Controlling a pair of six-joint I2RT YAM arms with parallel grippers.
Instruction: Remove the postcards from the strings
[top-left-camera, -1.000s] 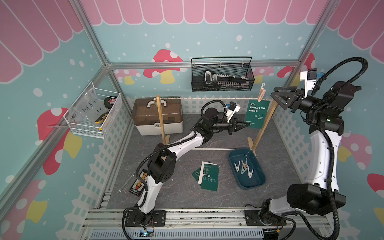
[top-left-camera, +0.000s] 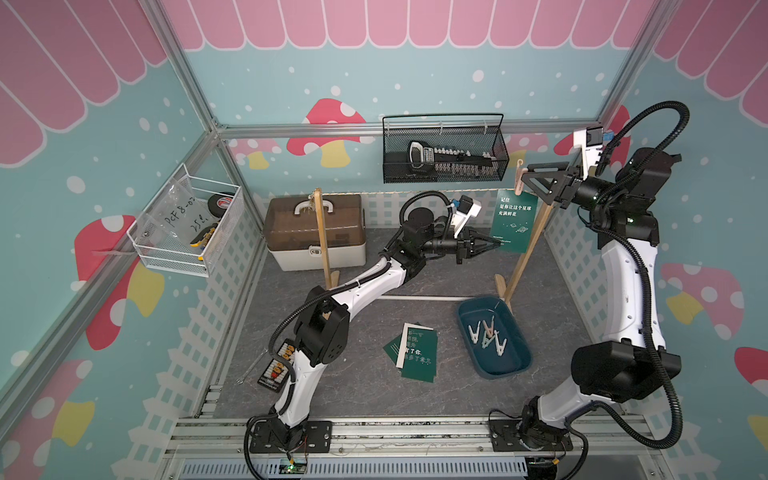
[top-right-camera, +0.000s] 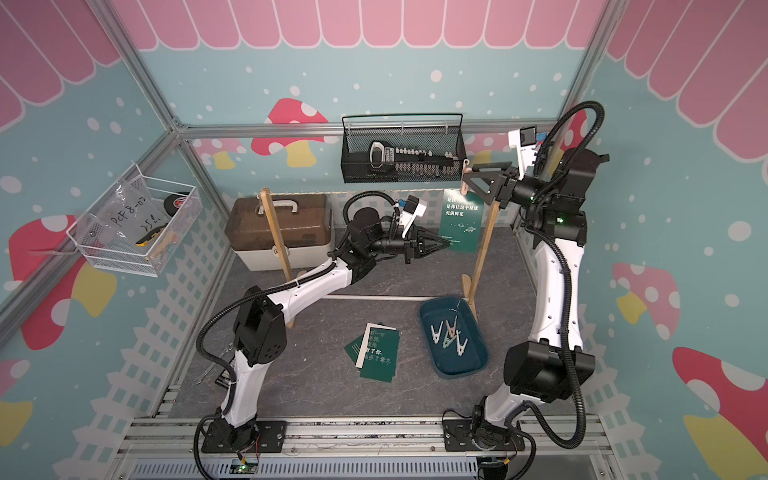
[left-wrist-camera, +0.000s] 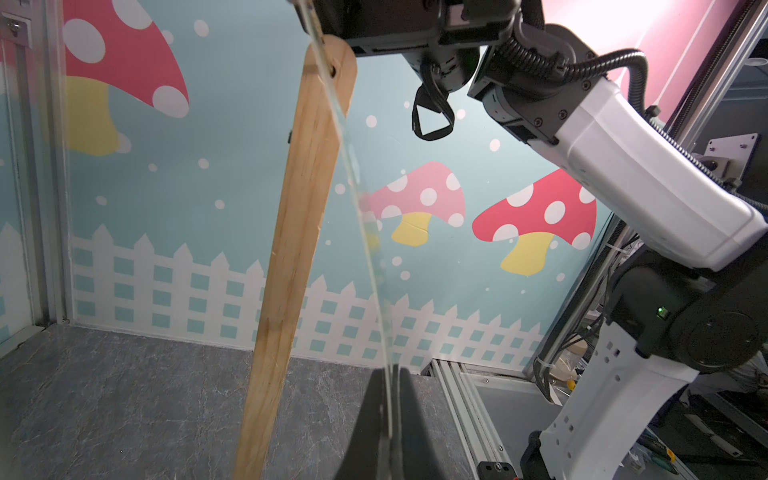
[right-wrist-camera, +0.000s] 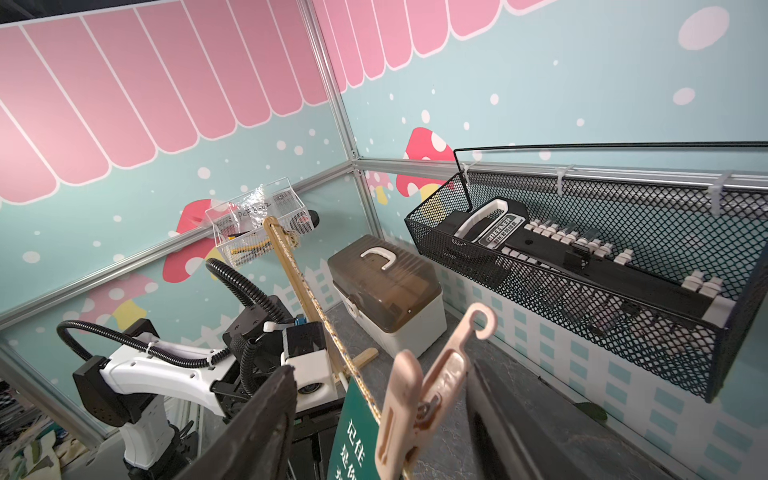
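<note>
A green postcard (top-left-camera: 513, 220) with white writing hangs from the string (right-wrist-camera: 332, 328) by a pink clothespin (right-wrist-camera: 424, 400). My left gripper (top-left-camera: 497, 241) is shut on the card's lower left edge; in the left wrist view the card (left-wrist-camera: 369, 264) appears edge-on, running down between the fingertips. Up at the string, my right gripper (top-left-camera: 525, 174) is open, its fingers (right-wrist-camera: 500, 416) on either side of the clothespin, with gaps visible in the right wrist view. Loose postcards (top-left-camera: 419, 353) lie overlapping on the table. Several clothespins (top-left-camera: 488, 333) rest in the blue basin (top-left-camera: 524, 360).
Wooden posts (top-left-camera: 322, 240) hold the string at both ends. Behind it, a black mesh basket (top-left-camera: 445, 172) hangs on the wall. A brown-lidded box (top-left-camera: 315, 228) stands at the back left. Bare table surrounds the loose cards.
My right gripper has moved left to the clothespin, bringing its open fingers around it. The clothespin and card have shifted slightly. My left arm looks nearly still.
</note>
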